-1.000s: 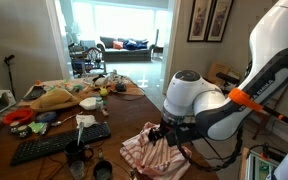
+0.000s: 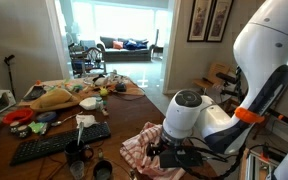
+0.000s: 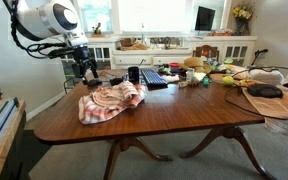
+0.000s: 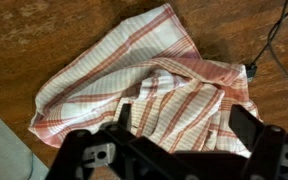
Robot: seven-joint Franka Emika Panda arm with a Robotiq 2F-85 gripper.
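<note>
A crumpled cloth with red and white stripes point(image 4: 174, 95) lies on the wooden table, spread across the middle of the wrist view. In exterior view 2 the same cloth point(image 3: 112, 100) is bunched near the table's left end. My gripper is open above it, a dark finger at either side of the lower frame and nothing between them. From exterior view 1 the arm covers part of the cloth point(image 2: 136, 150), and the gripper point(image 2: 156, 158) shows in front of it. In exterior view 2 the gripper point(image 3: 92, 80) hangs just behind the cloth.
A black cable point(image 4: 274, 45) runs near the cloth. Dark mugs point(image 2: 78, 158), a keyboard point(image 2: 59, 146) and several dishes and toys crowd the table's other side. The table edge point(image 4: 14, 140) passes close to the cloth.
The arm has come down and toward the exterior view 1 camera, so its white body now looks larger and lower and hides more of the cloth. The cloth looks unmoved.
</note>
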